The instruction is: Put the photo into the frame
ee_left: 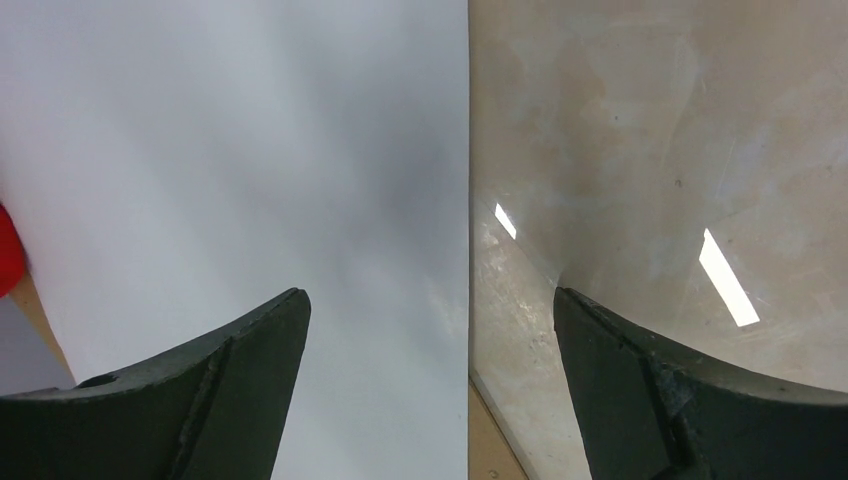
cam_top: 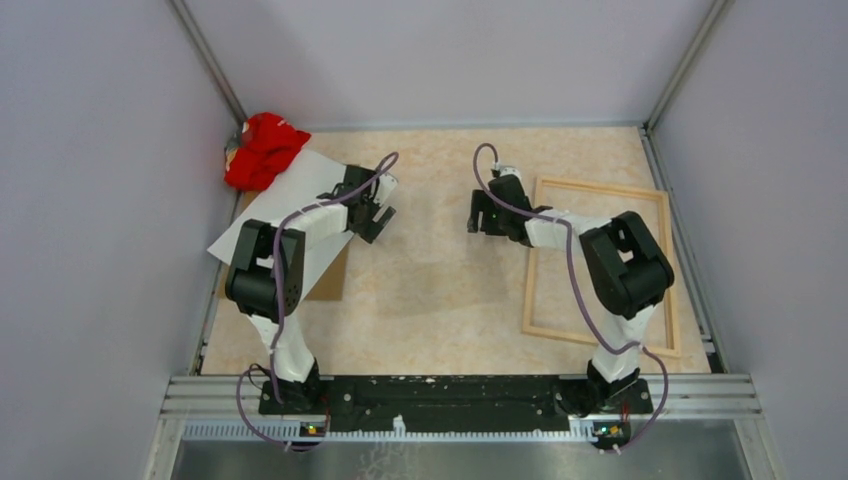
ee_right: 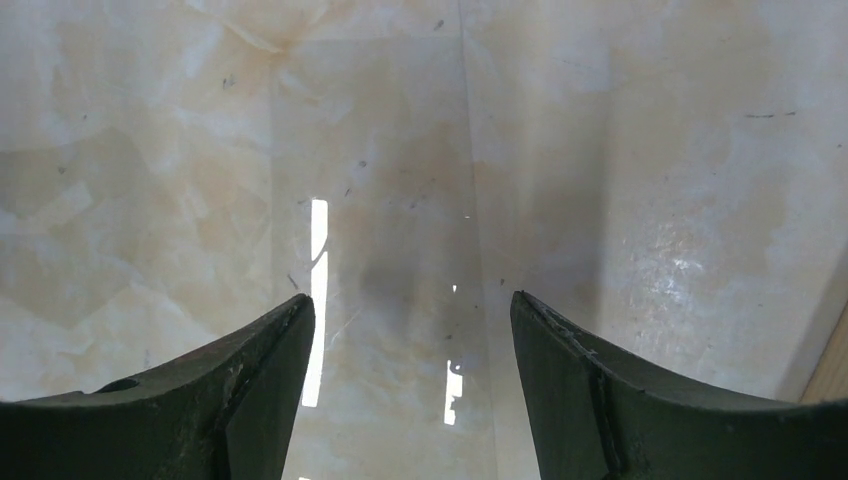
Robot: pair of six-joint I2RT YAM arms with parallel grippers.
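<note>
A large white sheet [cam_top: 275, 205], blank on the side that shows, lies askew at the left of the table. An empty pale wooden frame [cam_top: 674, 300] lies at the right. My left gripper [cam_top: 381, 208] is open over the sheet's right edge; in the left wrist view bare sheet [ee_left: 250, 180] and tabletop show between its fingers. Out over the middle-right of the table, left of the frame, my right gripper [cam_top: 475, 212] has its fingers apart and holds nothing. Only the tabletop [ee_right: 390, 220] with bright reflections shows between them. I cannot tell whether the sheet bears a picture underneath.
Brown board [cam_top: 327, 280] sticks out from under the white sheet. A red cloth [cam_top: 263, 150] is bunched at the back left corner. Clear tabletop [cam_top: 430, 290] stretches between the two arms, and walls stand close on both sides.
</note>
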